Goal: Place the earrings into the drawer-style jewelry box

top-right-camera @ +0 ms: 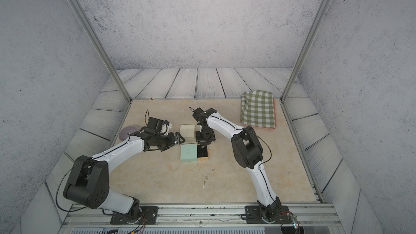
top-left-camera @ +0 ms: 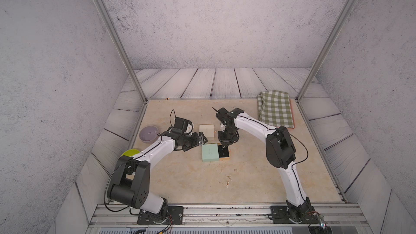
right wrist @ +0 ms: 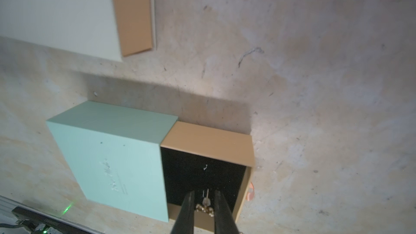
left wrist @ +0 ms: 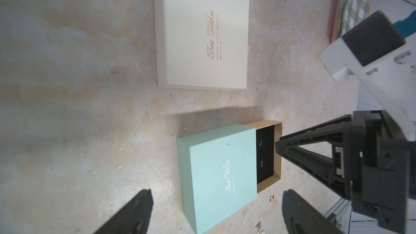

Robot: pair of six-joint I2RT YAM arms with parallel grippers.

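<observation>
The mint-green jewelry box (left wrist: 225,173) lies on the table with its black-lined drawer (right wrist: 186,171) pulled out to the right. Over the drawer hangs my right gripper, its fingers closed on a small gold earring (right wrist: 205,208). The earring seems to be above the black lining; whether it touches is unclear. My left gripper stands open beside the box's left end, holding nothing. More gold earrings (left wrist: 273,199) lie loose on the table in front of the box. Tiny pale marks show on the drawer's lining, too small to identify.
Behind the mint box sits a cream box (left wrist: 203,34). At the far left is a purple bowl (top-left-camera: 149,134), with a yellow-green bowl (top-left-camera: 130,152) partly behind my left arm. A checked cloth (top-left-camera: 275,109) lies back right. The table's right front is clear.
</observation>
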